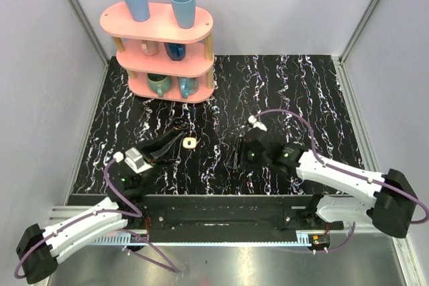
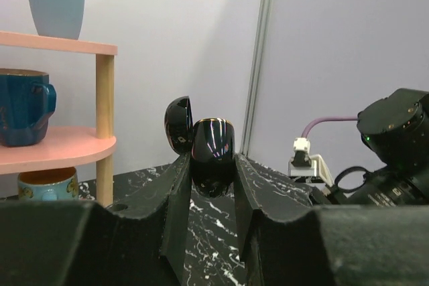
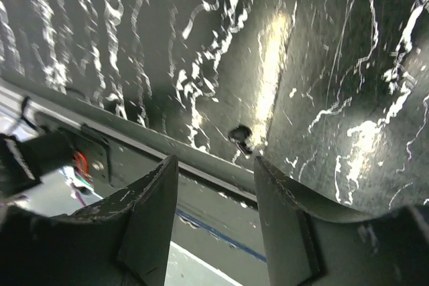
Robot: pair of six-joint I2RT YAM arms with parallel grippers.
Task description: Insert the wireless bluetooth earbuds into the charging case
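Observation:
The glossy black charging case (image 2: pixel 212 159), its lid raised, is held upright in my left gripper; from above, it shows at the left middle (image 1: pixel 179 125). A small white object (image 1: pixel 190 143) lies on the marble top beside it. My right gripper hangs lower over the front of the marble surface, fingers apart with nothing visible between them. Under it, a small black object (image 3: pixel 239 136), seemingly an earbud, lies on the marble near the front edge.
A pink three-tier shelf (image 1: pixel 154 28) with cups and mugs stands at the back left. The right and back of the marble top (image 1: pixel 295 85) are otherwise clear. A dark front ledge (image 1: pixel 221 216) runs along the near edge.

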